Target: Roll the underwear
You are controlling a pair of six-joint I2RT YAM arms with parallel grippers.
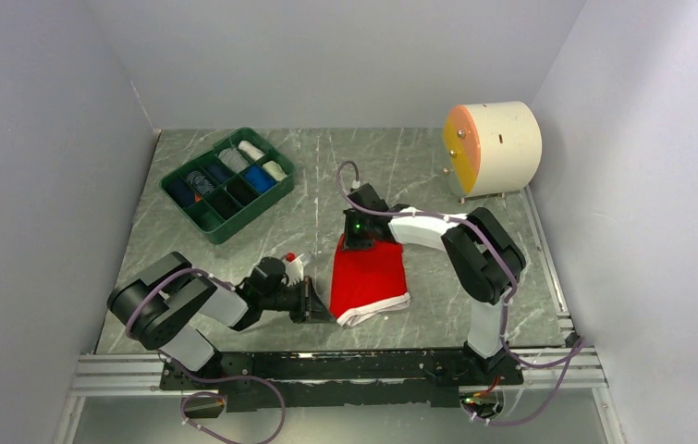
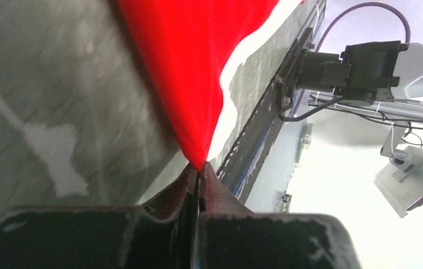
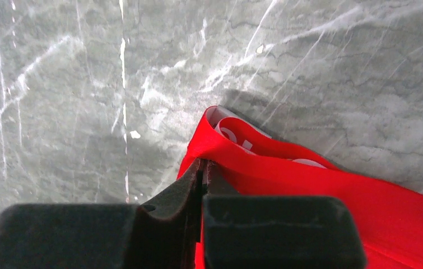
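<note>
Red underwear [image 1: 369,277] with a white waistband [image 1: 373,305] lies on the grey table, folded into a rough square. My left gripper is shut on its near-left corner, where red cloth and white band meet. My right gripper is shut on the far-left corner; there a folded edge shows pale lining inside. In the top view the right gripper and arm hide the top part of the cloth.
A green divided box [image 1: 275,190] with rolled garments stands at back left, and a cream drum-shaped drawer unit [image 1: 502,148] at back right. The table behind the cloth is clear. A dark rail runs along the front edge.
</note>
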